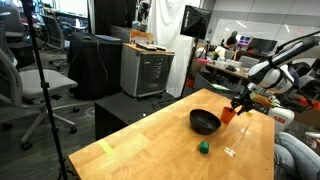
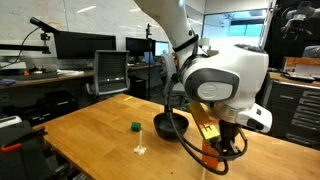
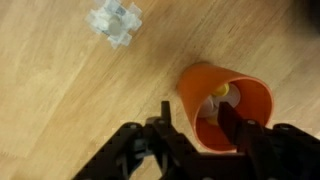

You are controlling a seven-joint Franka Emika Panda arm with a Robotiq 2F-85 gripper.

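Note:
An orange cup (image 3: 225, 107) stands on the wooden table, seen from above in the wrist view, with small whitish and yellow items (image 3: 222, 97) inside it. My gripper is partly open over the cup's near wall. One black finger (image 3: 165, 116) shows outside that wall and the other over the cup's opening. Whether either touches the cup I cannot tell. The cup (image 1: 227, 115) also appears in exterior view 1 beside the gripper. In exterior view 2 the arm partly covers the cup (image 2: 209, 157).
A black bowl (image 1: 205, 122) sits close to the cup, with a green object (image 1: 204, 147) in front of it. Clear or whitish scraps (image 3: 115, 21) lie on the table. The wide left part of the tabletop (image 1: 135, 150) is bare.

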